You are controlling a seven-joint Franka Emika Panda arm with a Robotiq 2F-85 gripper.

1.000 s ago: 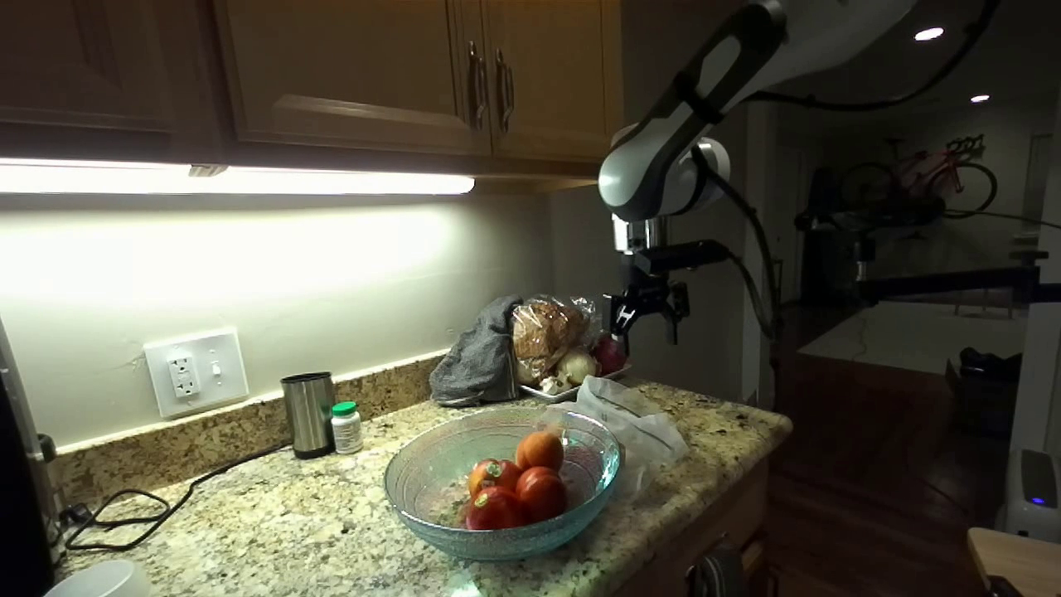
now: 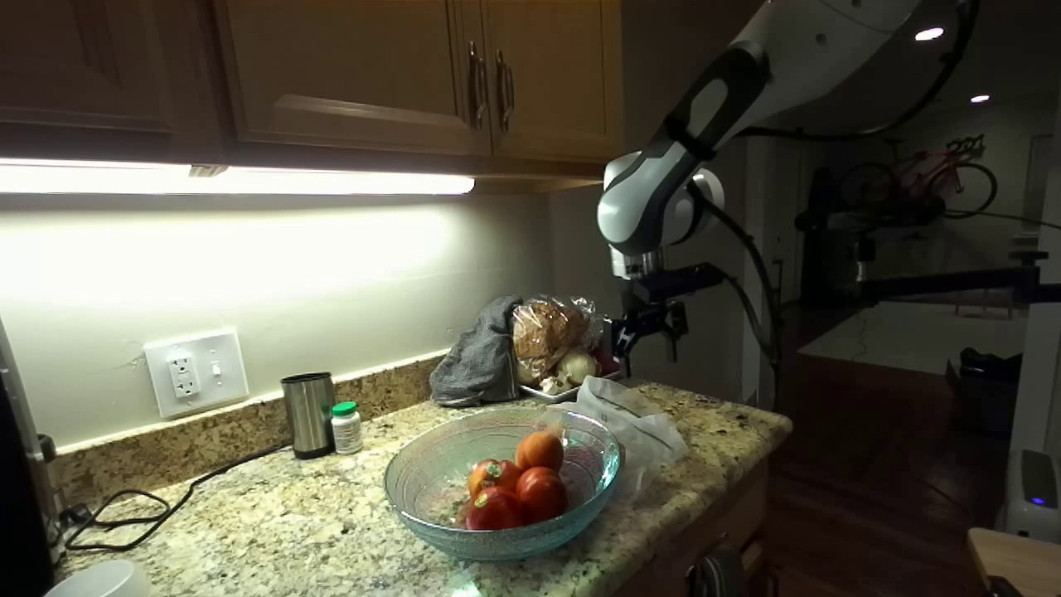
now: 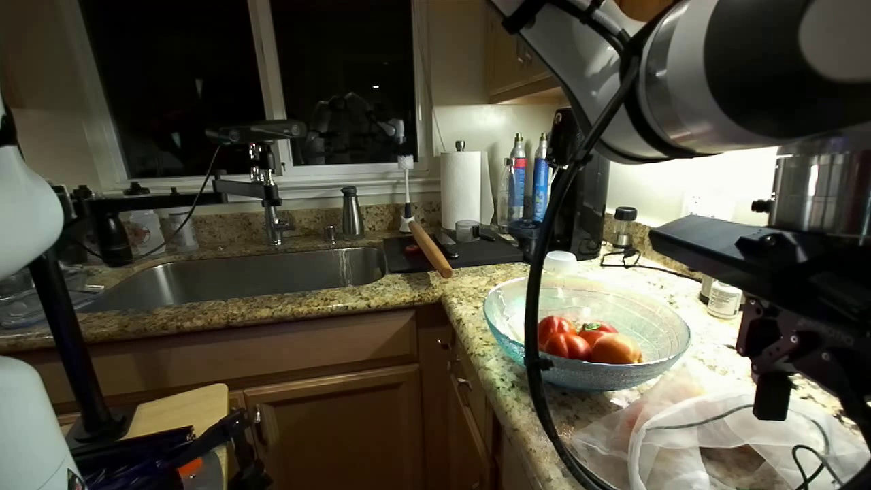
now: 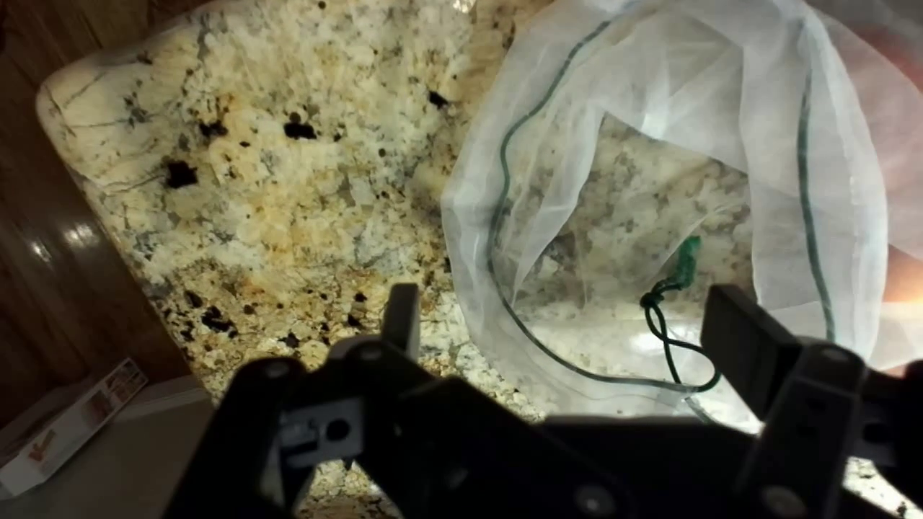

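Note:
A sheer white mesh bag (image 2: 628, 423) with a dark green drawstring lies on the granite counter behind the glass bowl. Above it hangs my gripper (image 2: 648, 343), open and pointing down. In the wrist view the two fingers of the gripper stand wide apart, and the bag's mouth (image 4: 484, 173) with its knotted cord (image 4: 666, 320) shows below and between them. Nothing is held. The clear glass bowl (image 2: 428, 517) holds several red tomatoes (image 2: 494, 507) and an orange-coloured fruit (image 2: 540, 452). Something reddish shows faintly through the bag (image 3: 665, 396).
Against the wall stand a tray with wrapped bread (image 2: 547, 333) and onions, a grey cloth (image 2: 479, 358), a steel tumbler (image 2: 309, 414) and a green-capped bottle (image 2: 346, 428). The counter's corner (image 4: 65, 104) drops off near the bag. Cabinets (image 2: 418, 80) hang above the wall.
My arm has come down toward the counter, bringing the gripper lower over the bag. The bag, bowl and fruit have stayed where they were.

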